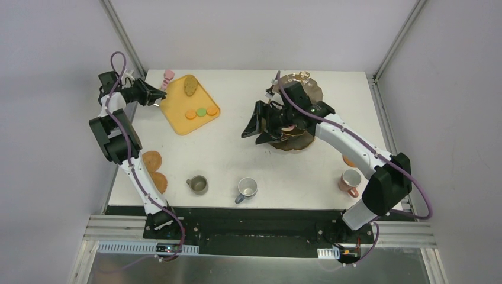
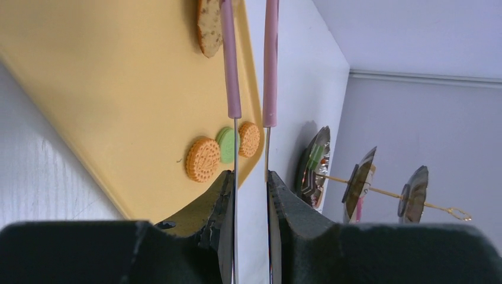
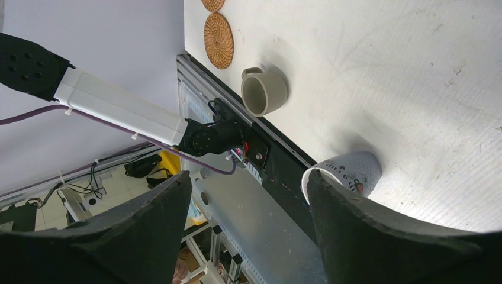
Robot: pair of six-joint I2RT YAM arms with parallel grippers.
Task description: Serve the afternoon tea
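Pink tongs (image 1: pixel 168 76) with metal shanks are held in my left gripper (image 1: pixel 160 99), which is shut on them at the tray's left edge. In the left wrist view the two tong arms (image 2: pixel 270 65) run up out of frame, slightly apart, so their tips are hidden there. On the yellow tray (image 1: pixel 177 121) lie a brown bread piece (image 1: pixel 190 86), two orange biscuits (image 1: pixel 190 114) and a green one (image 1: pixel 201 112). My right gripper (image 1: pixel 253 136) stands part open and empty left of the tiered stand (image 1: pixel 290 144), whose middle its arm covers.
Along the front edge stand a grey-green mug (image 1: pixel 199 184), a white-grey mug (image 1: pixel 247 187) and a pinkish mug (image 1: pixel 350 182). Woven coasters (image 1: pixel 152 160) lie front left, partly under the left arm. Between tray and stand the white table is bare.
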